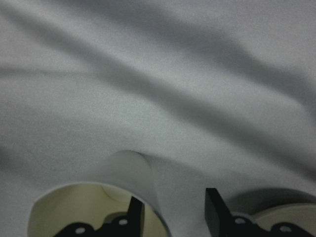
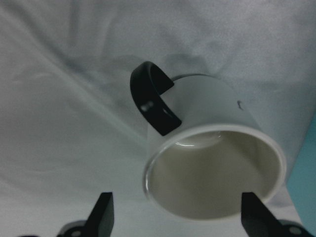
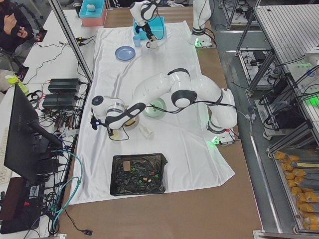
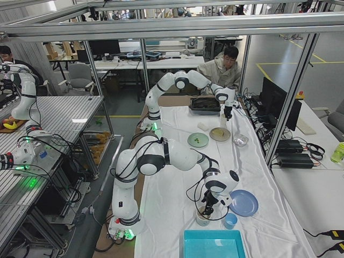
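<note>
In the left wrist view, a pale paper cup (image 1: 123, 173) stands at lower left, one fingertip of my open left gripper over its mouth and the other outside. That gripper (image 3: 102, 127) is at the cloth's left side in the camera left view. In the right wrist view a white mug (image 2: 207, 103) with a black handle (image 2: 153, 108) is below my open right gripper, its mouth between and beyond the fingertips. The mug (image 4: 203, 219) stands beside a blue cup (image 4: 230, 220).
A teal bin (image 4: 212, 242) is beside the mug. A blue plate (image 4: 243, 203), green plate (image 4: 198, 140), tan plate (image 4: 220, 134) and clear crumpled item (image 4: 240, 140) lie on the white cloth. A black lined tray (image 3: 137, 184) is at the other end, with clear cloth around it.
</note>
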